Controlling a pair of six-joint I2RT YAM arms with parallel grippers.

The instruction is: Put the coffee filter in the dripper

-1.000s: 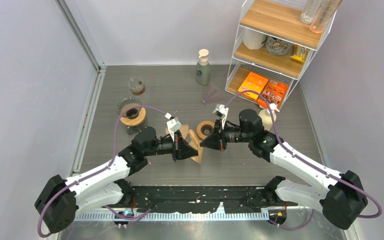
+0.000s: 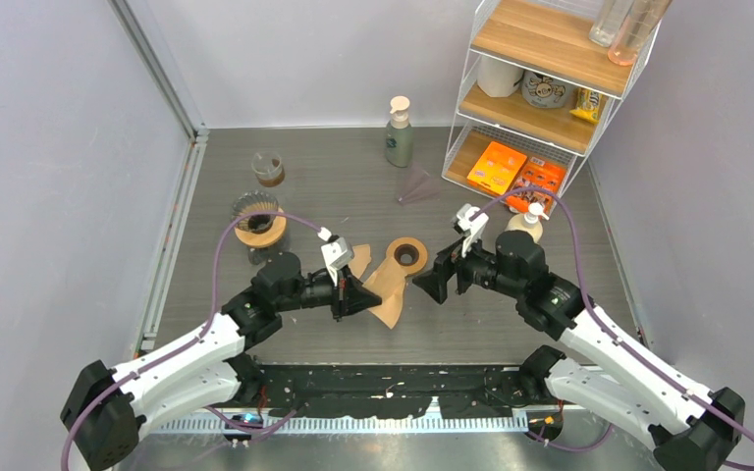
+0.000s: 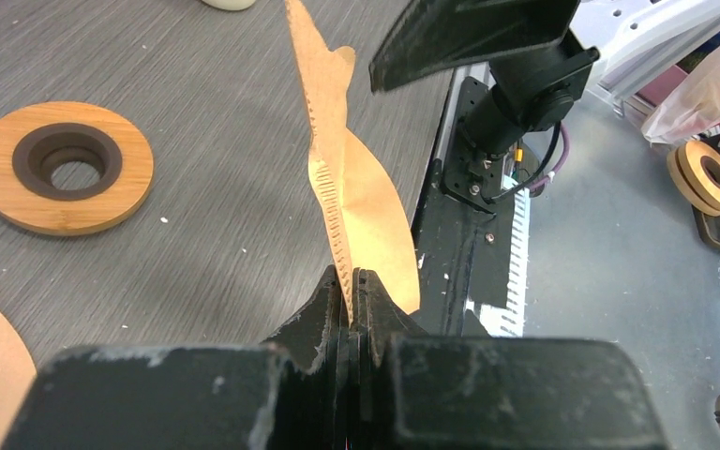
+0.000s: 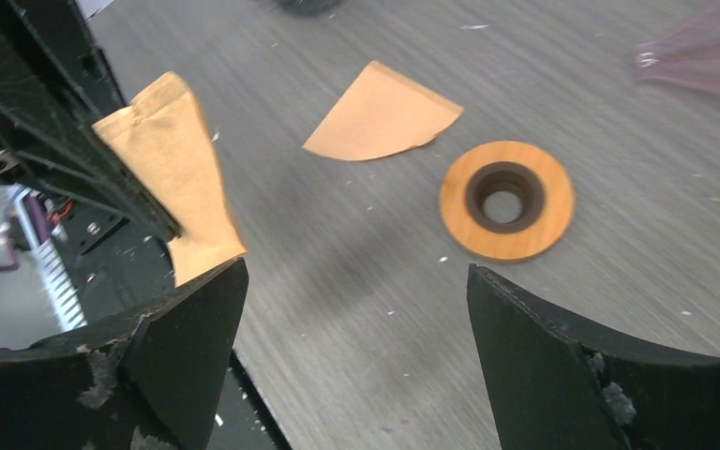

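Observation:
A tan paper coffee filter (image 3: 375, 225) rises from the fingertips of my left gripper, shut on its lower edge; from the top it hangs toward the table's middle (image 2: 387, 299). My right gripper is open and empty, to the right of the filter. Behind the filter lies a wooden ring with a dark insert (image 4: 506, 201), flat on the table. Another tan paper piece (image 4: 382, 117) lies beside the ring. A translucent purple cone (image 2: 419, 186) lies further back.
A glass carafe with wooden collar (image 2: 263, 235) and a small glass (image 2: 268, 169) stand on the left. A green pump bottle (image 2: 399, 137) is at the back. The wire shelf (image 2: 540, 44) and a cream bottle (image 2: 524, 224) occupy the right.
My right gripper has opened and moved away rightward from the filter. My left gripper has shifted slightly, still holding the filter, which now shows more widely.

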